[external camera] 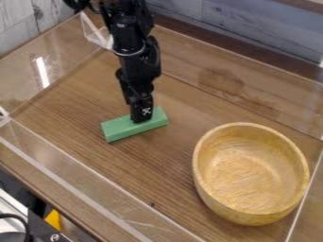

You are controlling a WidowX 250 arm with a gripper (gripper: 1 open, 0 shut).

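A black robot gripper (140, 112) reaches down from the top of the view to a green rectangular block (131, 127) lying on the wooden surface left of centre. The gripper's tip is at the block's upper right part; whether its fingers are open or shut, or around the block, I cannot tell.
A large yellow bowl (250, 189) takes up the lower right. Pale walls bound the wooden surface (89, 161) at the back and left. The middle and left of the surface are clear except for the green block. Black cables and a small yellow item sit beyond the near left edge.
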